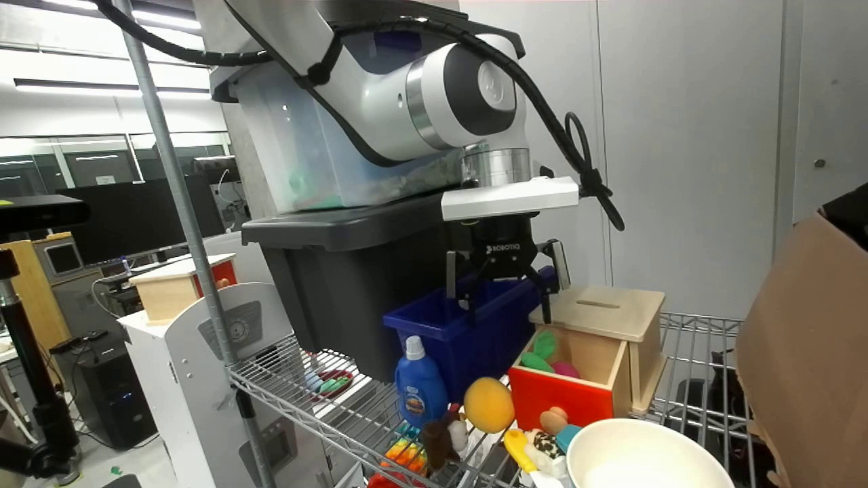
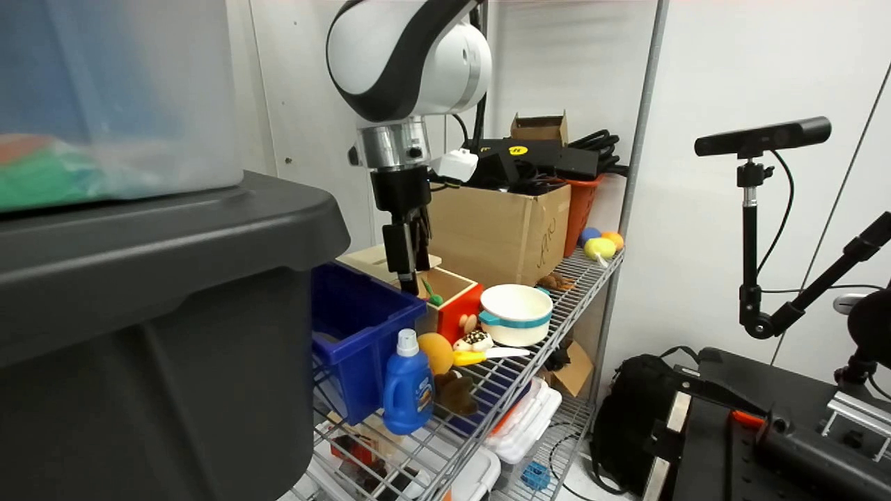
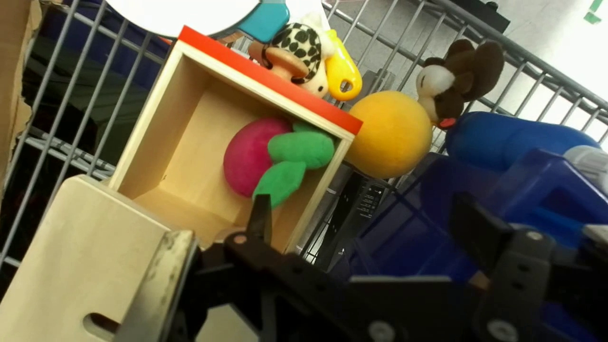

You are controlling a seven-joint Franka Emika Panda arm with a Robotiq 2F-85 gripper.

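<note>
My gripper (image 1: 506, 309) stands open above the blue bin (image 1: 431, 325), beside the wooden drawer box (image 1: 606, 313); nothing is between its fingers. The box's red-fronted drawer (image 1: 561, 401) is pulled out. Inside it, in the wrist view, lie a magenta round toy (image 3: 251, 156) and green plush pieces (image 3: 300, 149), crowded against one side wall. One finger (image 3: 261, 219) overlaps the drawer's back part in that view, while the other finger (image 3: 479, 231) appears over the bin. In exterior view 2 the gripper (image 2: 409, 280) is seen edge-on, hiding part of the box.
An orange ball (image 1: 489, 405), a blue detergent bottle (image 1: 420, 386) and a brown plush (image 3: 464, 77) crowd the shelf front. A white pot (image 2: 516, 310) and a yellow-handled knife (image 2: 484, 355) sit by the drawer. A tall dark tote (image 1: 358, 276) and a cardboard box (image 2: 493, 229) flank the space.
</note>
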